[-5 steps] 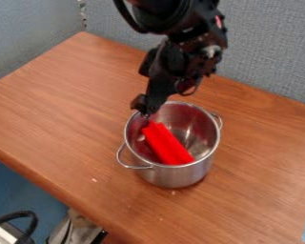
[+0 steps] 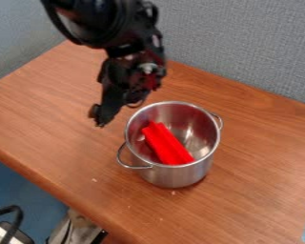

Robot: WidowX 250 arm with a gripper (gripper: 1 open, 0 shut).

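A steel pot (image 2: 201, 125) with two side handles stands on the wooden table, right of centre. A red elongated object (image 2: 168, 144) lies tilted inside it. The black gripper (image 2: 114, 111) hangs to the upper left of the pot, apart from it, open, with no object visible between its fingers.
The wooden table (image 2: 259, 176) is clear around the pot, with free room to the left and right. A grey padded wall (image 2: 244, 43) runs along the back. Cables and other items lie below the table's front-left edge.
The arm has moved left from above the pot to the pot's upper left. The pot and red object look unmoved.
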